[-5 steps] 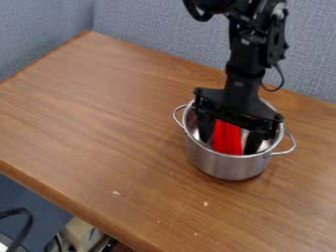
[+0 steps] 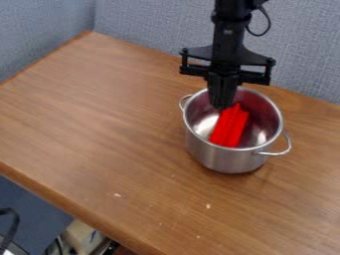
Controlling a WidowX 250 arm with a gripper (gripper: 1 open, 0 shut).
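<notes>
A black gripper point(image 2: 225, 92) hangs over a steel pot point(image 2: 213, 149) with two side handles, its fingertips near the pot's back rim. Red objects point(image 2: 232, 126), long and bar-like, lie inside the pot, below and a little in front of the fingertips. Whether the fingers are open or shut is not clear from this view.
The wooden table point(image 2: 93, 129) is bare to the left and front. A grey padded wall point(image 2: 133, 25) runs along the back and left. Cables and a dark panel show at the lower left.
The gripper has risen from inside the pot to above it and moved slightly back and left. The red objects now show more clearly in the pot.
</notes>
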